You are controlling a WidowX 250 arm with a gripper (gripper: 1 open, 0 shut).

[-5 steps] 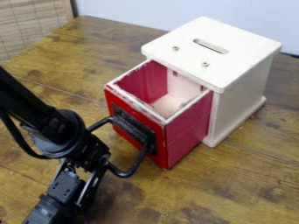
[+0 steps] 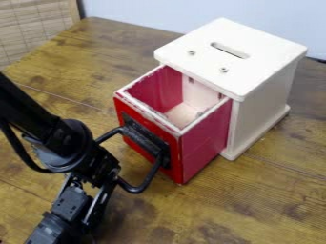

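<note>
A white wooden box (image 2: 261, 100) with a slot and two screws on top stands at the upper right. Its red-fronted drawer (image 2: 200, 145) is pulled out toward the lower left, empty inside with pink and white walls. A black handle (image 2: 148, 179) is on the drawer front. The black gripper (image 2: 109, 162) is low at the left, at the handle; whether its fingers are closed on it is hard to make out among the dark parts.
The wooden table (image 2: 274, 205) is clear to the right and in front of the box. A bamboo mat (image 2: 32, 29) lies at the top left, and a pale wall runs behind the table.
</note>
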